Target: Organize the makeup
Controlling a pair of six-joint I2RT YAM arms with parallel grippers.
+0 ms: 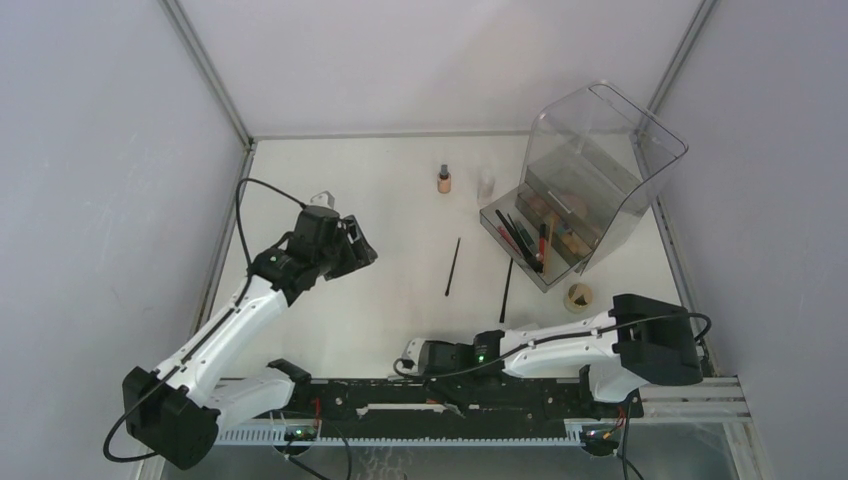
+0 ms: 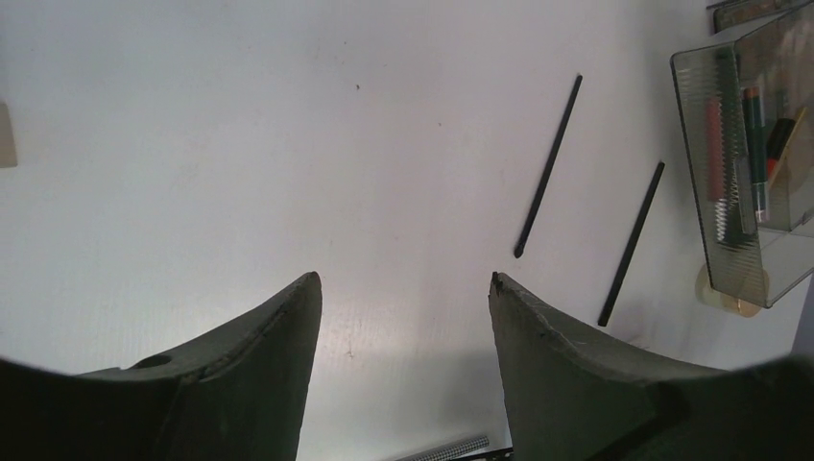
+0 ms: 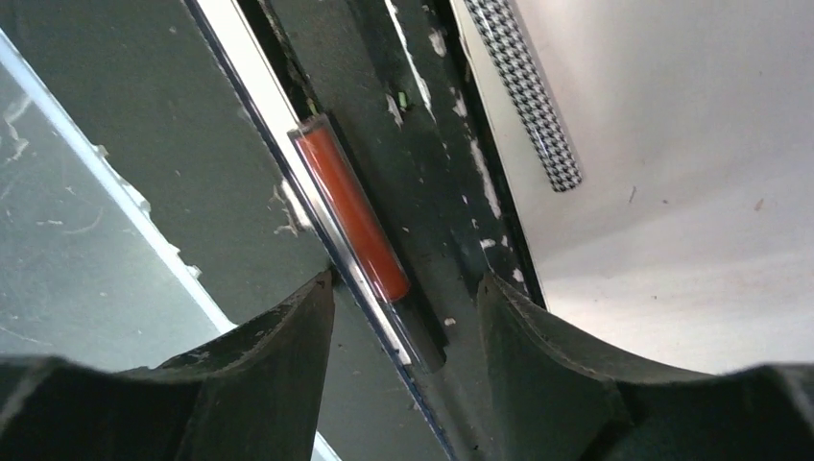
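Note:
A clear acrylic organizer (image 1: 600,180) stands at the back right, holding pens and pencils in its front tray. A small foundation bottle (image 1: 443,183) stands at the back centre. Two thin dark sticks (image 2: 548,165) (image 2: 631,245) lie on the table. My right gripper hangs low at the front edge, open around a lipstick-like tube (image 3: 350,211) with red and dark parts lying along a metal rail. A patterned silver stick (image 3: 523,91) lies on the table edge beside it. My left gripper is raised over the left of the table, open and empty.
A round tan jar (image 1: 578,297) sits below the organizer and a pale clear item (image 1: 486,183) beside the bottle. The centre-left table is mostly clear. The dark front rail strip (image 1: 350,400) runs along the edge.

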